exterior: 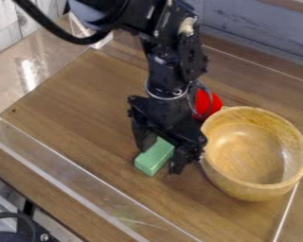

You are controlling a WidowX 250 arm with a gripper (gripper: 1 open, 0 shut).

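My black gripper (pixel 167 142) is low over a green block (pixel 153 160) on the wooden table, with its fingers open on either side of the block's upper part, which is partly hidden. A yellow wooden bowl (pixel 256 165) sits just right of the gripper. Behind the gripper, a red round object (pixel 207 100) is partly covered by the arm and bowl.
The wooden table (pixel 68 123) is clear to the left and in front. A pale raised board (pixel 260 38) runs along the back, and clear plastic strips line the left and front-left edges.
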